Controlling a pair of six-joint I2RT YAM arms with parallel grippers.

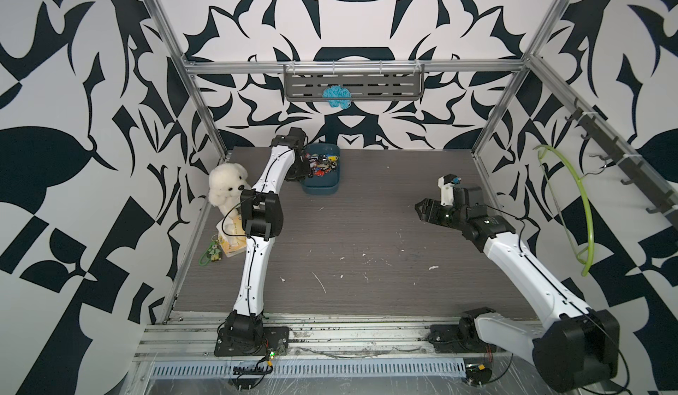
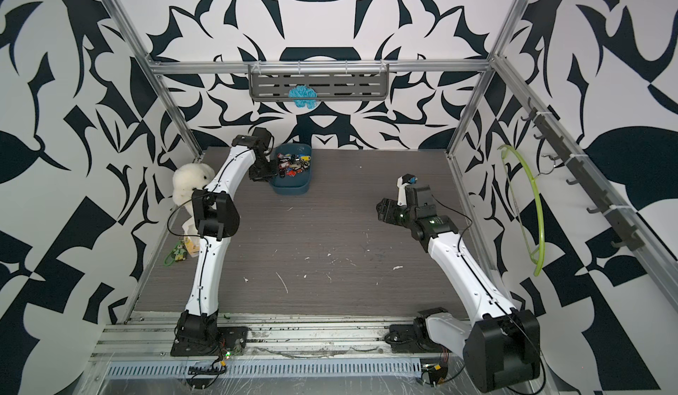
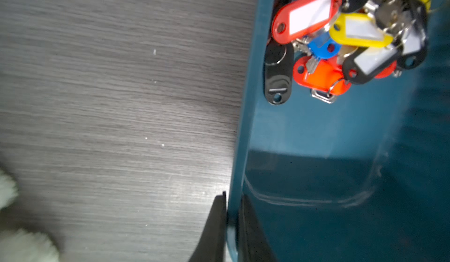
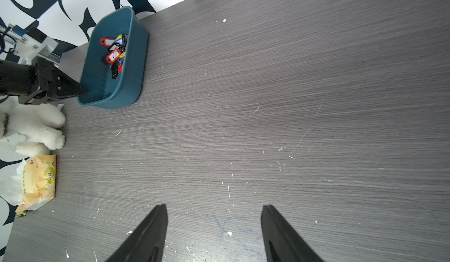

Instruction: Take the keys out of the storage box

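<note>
The blue storage box stands at the back of the table, left of the middle. Inside it, toward one end, lies a heap of keys with red, yellow, blue and black tags. My left gripper is shut on the box's left rim, one finger outside the wall and one inside, clear of the keys. In the right wrist view the left gripper meets the box at its near-left corner. My right gripper is open above bare table on the right, nothing between its fingers.
A white plush toy and a yellow packet lie along the left side, with a green trinket nearby. A shelf on the back wall holds a blue pouf. The table's middle is free.
</note>
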